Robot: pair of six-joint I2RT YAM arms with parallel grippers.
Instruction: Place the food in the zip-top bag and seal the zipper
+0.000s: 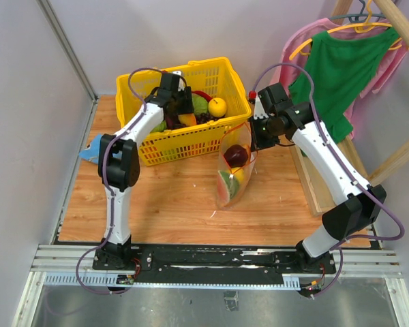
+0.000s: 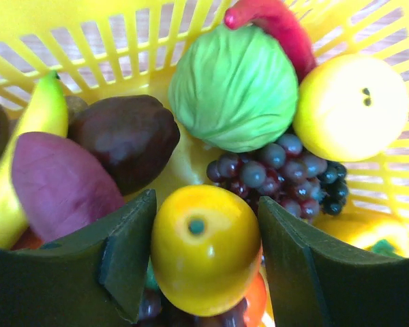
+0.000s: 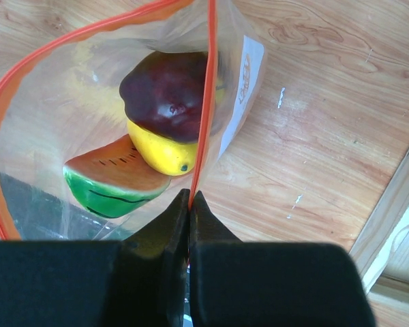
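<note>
In the left wrist view a round yellow fruit (image 2: 204,255) with a green spot sits between both fingers of my left gripper, touching them on each side. That gripper hangs over the yellow basket (image 1: 184,150), among the other food. My right gripper is shut on the orange-red edge of the clear zip top bag (image 3: 54,88), whose mouth stands wide. Inside the bag lie a dark purple fruit (image 3: 167,95), a yellow fruit (image 3: 162,150) and a watermelon slice (image 3: 116,178).
The basket also holds a green cabbage (image 2: 235,88), grapes (image 2: 279,170), an eggplant (image 2: 61,184) and a larger yellow fruit (image 2: 351,105). A blue bag (image 1: 91,150) lies at the left. A wooden rack (image 1: 313,180) with clothes stands at the right. The front tabletop is clear.
</note>
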